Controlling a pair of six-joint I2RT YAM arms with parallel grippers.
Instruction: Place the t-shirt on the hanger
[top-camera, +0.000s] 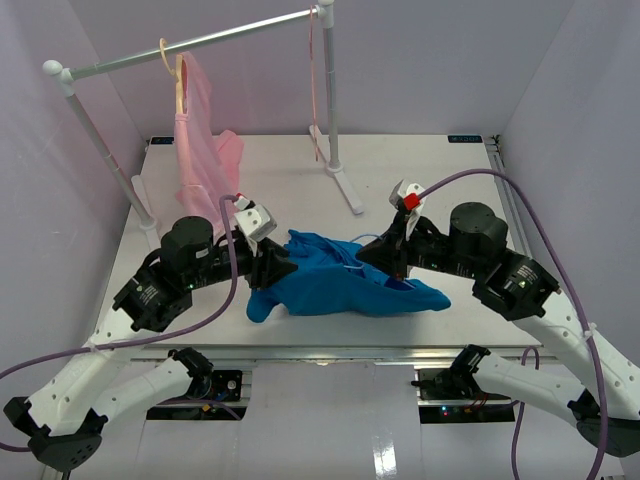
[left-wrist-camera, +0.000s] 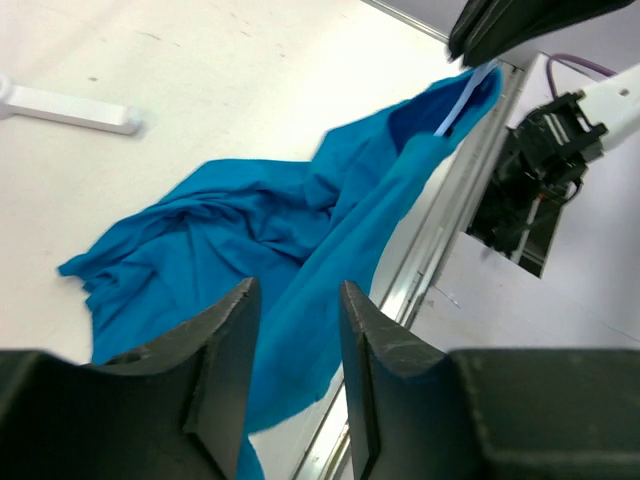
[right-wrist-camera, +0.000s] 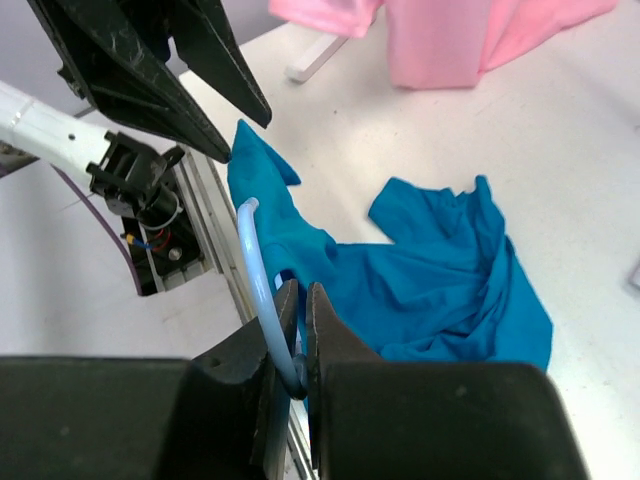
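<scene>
The blue t-shirt (top-camera: 330, 285) lies bunched and partly lifted across the table front, between both grippers. A pale blue hanger (right-wrist-camera: 255, 260) runs from the shirt to my right gripper, which is shut on it. The hanger (left-wrist-camera: 455, 105) also shows at the lifted right end of the shirt in the left wrist view. My left gripper (top-camera: 268, 262) is at the shirt's left end; in the left wrist view its fingers (left-wrist-camera: 215, 370) stand apart, with blue fabric visible beyond them. Whether any cloth is held there is unclear.
A white rack (top-camera: 200, 40) stands at the back left, with a pink garment (top-camera: 200, 160) on a wooden hanger and an empty pink hanger (top-camera: 312, 90). The table (top-camera: 430, 190) is clear at the back right; its metal front edge runs below the shirt.
</scene>
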